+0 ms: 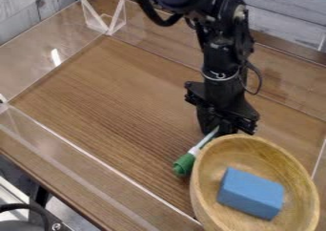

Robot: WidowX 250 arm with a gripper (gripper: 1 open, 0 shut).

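My black gripper [215, 125] is low over the wooden table, just above the rim of a tan bowl [303, 185], shut on a thin object with a green handle [184, 164] and a pale shaft, which slants down to the left beside the bowl. The fingertips are dark and partly hard to make out. A blue block [251, 192] lies inside the bowl.
The left and middle of the table [102, 101] are bare. Clear plastic walls edge the table on the left, and a pale wooden wall stands at the back right.
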